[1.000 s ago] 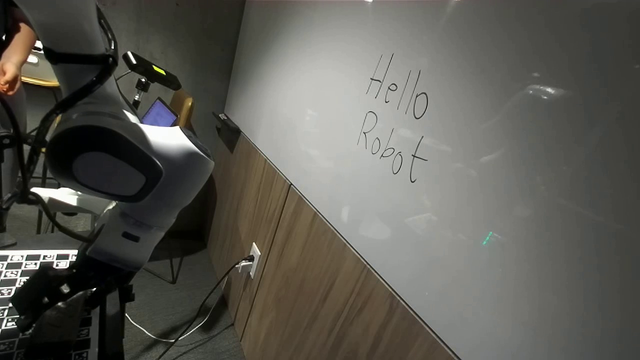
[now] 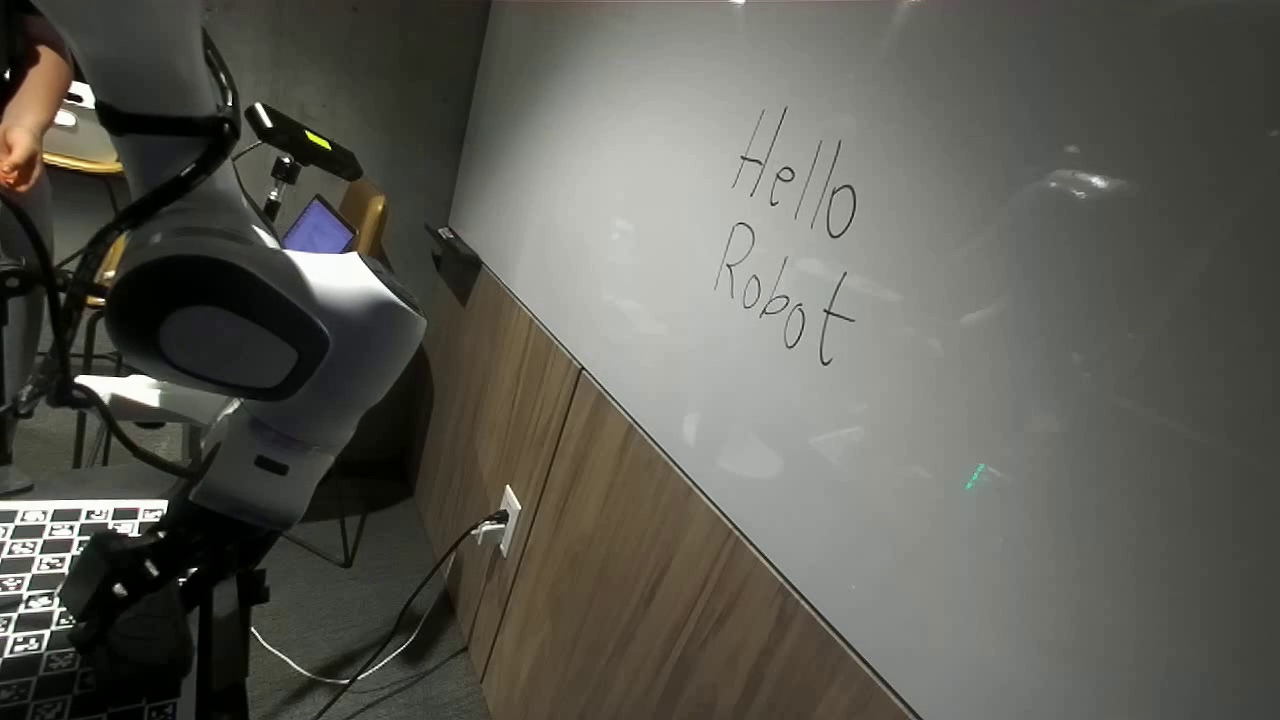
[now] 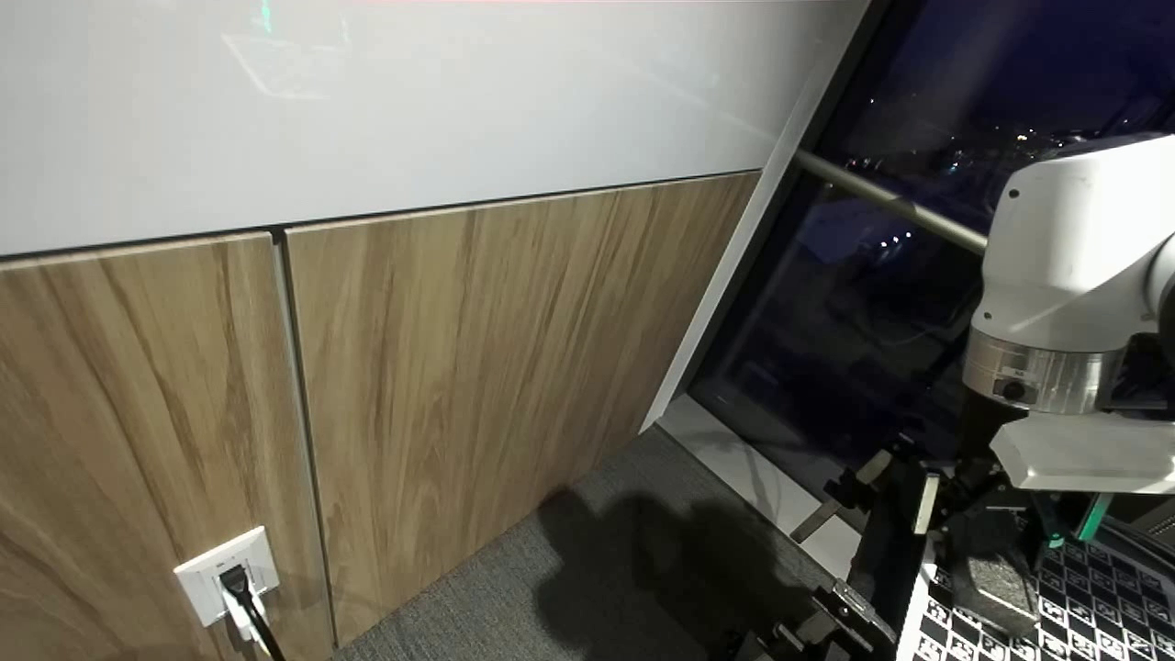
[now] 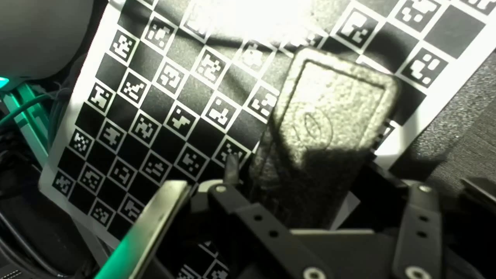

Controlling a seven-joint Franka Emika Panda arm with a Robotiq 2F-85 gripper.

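A dark felt block like a whiteboard eraser [image 4: 337, 104], with a rim line and an oval mark on its face, stands over the patterned board in the wrist view. Its lower end lies between the fingers of my gripper, which is part open, with small gaps seeming to show at both sides. Contact with the pads is hard to make out in the shadow. Exterior view 2 has the eraser [image 3: 997, 584] under the wrist at lower right. Handwriting reading "Hello Robot" [image 2: 786, 300] is on the whiteboard [image 2: 1020, 288].
The black-and-white marker board [image 4: 181, 118] lies below the gripper. Wood panels [image 3: 496, 352] run beneath the whiteboard. Cords hang from a wall outlet [image 2: 509, 518]. A camera on a stand [image 2: 300, 140] is behind the arm, and a person's arm [image 2: 30, 114] shows at far left.
In exterior view 1, the arm's wrist has shifted slightly right. The near gripper finger has moved right, toward the other finger, and the dark block stands a little differently.
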